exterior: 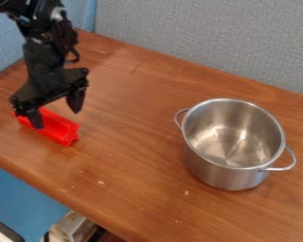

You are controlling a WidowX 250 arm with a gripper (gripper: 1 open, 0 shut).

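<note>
My black gripper [56,110] is open at the left of the table, its fingers spread just over a red elongated object [60,133], one finger low at its left end and the other raised to the right. The red object lies near the table's left edge, partly hidden by the gripper. Whether the fingers touch it cannot be told.
A steel pot [235,151] with two side handles stands on the right of the wooden table [154,208]. The middle of the table is clear. A grey panel [204,38] runs along the back; blue surfaces show beyond the left edge.
</note>
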